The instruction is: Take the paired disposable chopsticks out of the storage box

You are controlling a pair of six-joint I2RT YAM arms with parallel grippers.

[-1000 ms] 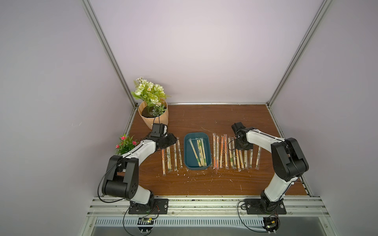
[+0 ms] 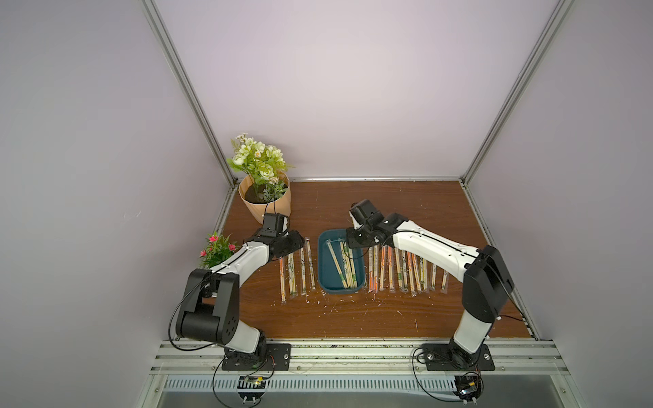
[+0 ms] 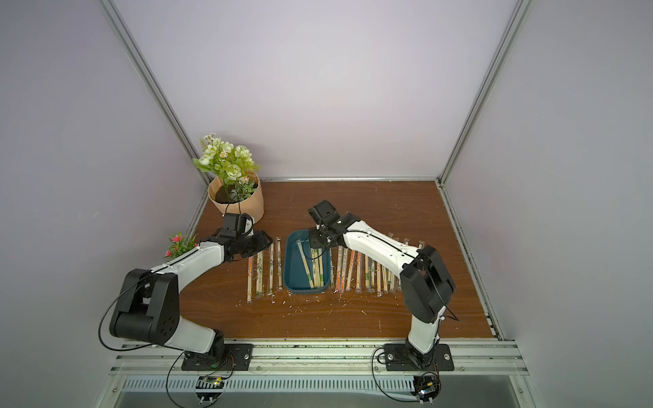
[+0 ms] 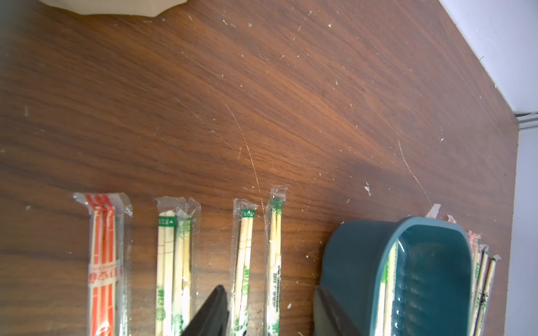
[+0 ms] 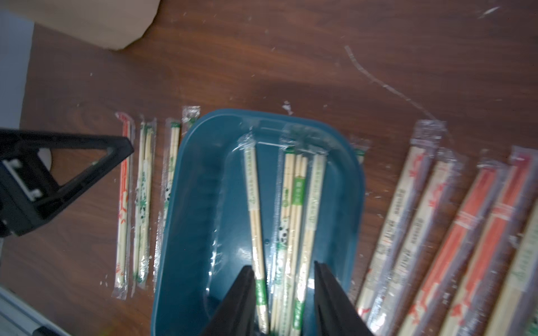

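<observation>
The teal storage box holds several wrapped chopstick pairs, lying lengthwise, one slightly apart on the left. My right gripper hangs over the box, fingers apart and empty, above the pairs' near ends in the right wrist view. My left gripper is open and empty over the wrapped chopsticks lying in a row left of the box. More wrapped pairs, several with red markings, lie in a row on the table right of the box.
A tall potted white-flower plant stands at the back left, a small red-flower plant at the left edge. The table behind the box is clear. Small paper scraps lie in front of the box.
My right arm has swung left from over the right-hand row of chopsticks to over the box. My left arm and the chopsticks in the box look unchanged.
</observation>
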